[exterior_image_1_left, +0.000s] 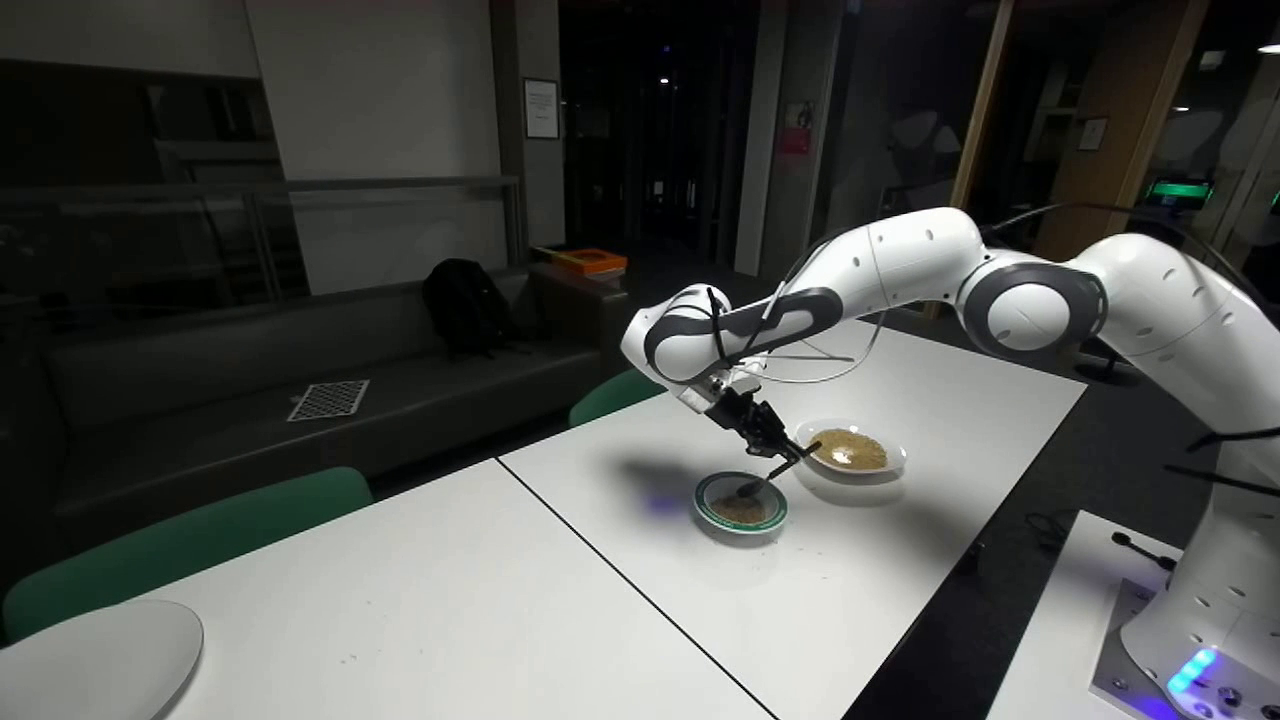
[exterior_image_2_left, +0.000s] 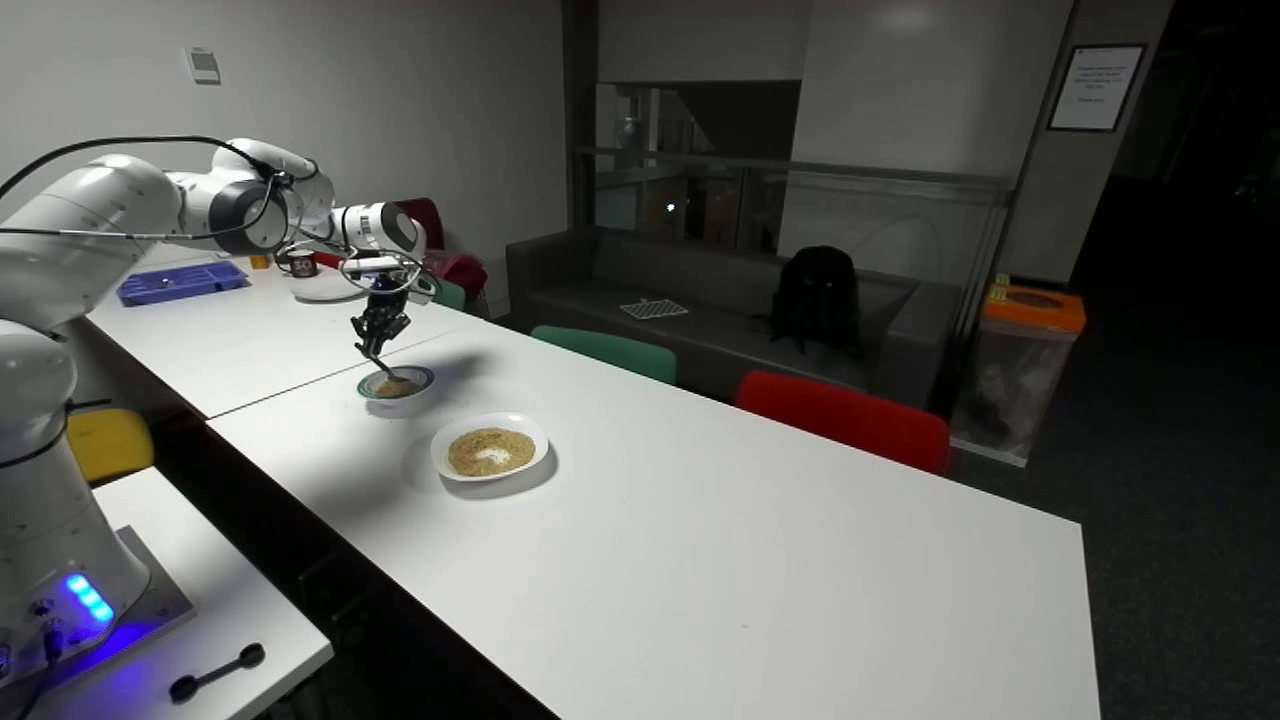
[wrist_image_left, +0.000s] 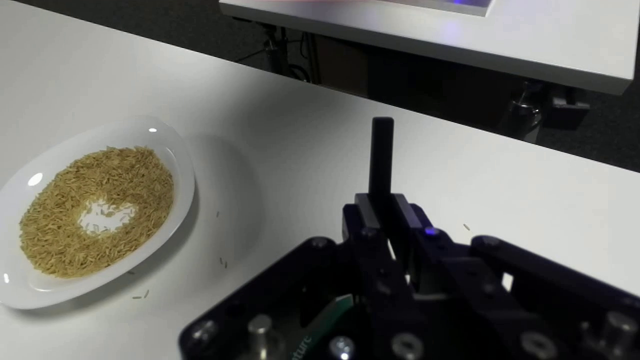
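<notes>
My gripper (exterior_image_1_left: 801, 454) is shut on the handle of a black spoon (wrist_image_left: 381, 156), whose end sticks out past the fingers in the wrist view. In exterior view 1 the spoon's head is down inside a green-rimmed bowl (exterior_image_1_left: 699, 504) with brown grains in its bottom; whether it touches the grains is unclear. Beside that bowl stands a white oval dish (wrist_image_left: 183, 198) holding a layer of brown rice (wrist_image_left: 150, 174), with a bare patch near its middle. In the wrist view the fingers hide most of the green-rimmed bowl.
A few stray grains (wrist_image_left: 223, 263) lie on the white table (exterior_image_2_left: 780, 576). Past a dark gap is the robot's own stand (wrist_image_left: 540, 54). A blue tray (exterior_image_2_left: 180, 283) and a white plate (exterior_image_1_left: 102, 660) rest farther along the table. Much of the tabletop is bare.
</notes>
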